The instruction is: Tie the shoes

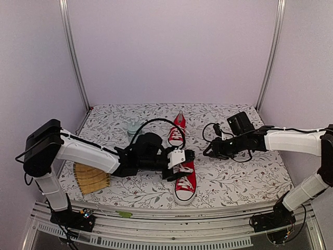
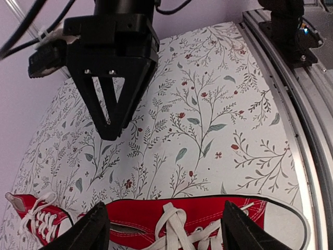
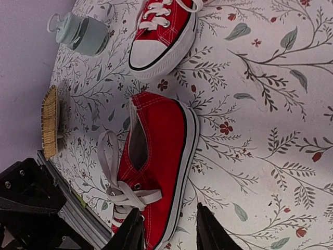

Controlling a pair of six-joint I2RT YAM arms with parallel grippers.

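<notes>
Two red canvas shoes with white laces stand one behind the other. Over the near shoe (image 1: pixel 186 194) reaches my left gripper (image 1: pixel 179 169), hiding part of it from above. Its fingers (image 2: pixel 88 229) are apart, with the shoe's laces (image 2: pixel 176 221) showing between them; no lace looks pinched. Right of the near shoe is my right gripper (image 1: pixel 207 149), its fingers (image 3: pixel 205 229) also apart and the gap empty. One lace loop (image 3: pixel 105 151) sticks up at this shoe's opening, and another strand lies across its side. Behind stands the far shoe (image 1: pixel 176 136), laces partly covered by the left arm's cable.
A woven mat (image 1: pixel 91 178) lies at the front left, partly under the left arm. Behind that arm stands a pale glass jar (image 1: pixel 134 128). The patterned table (image 1: pixel 234 182) is clear at the front right.
</notes>
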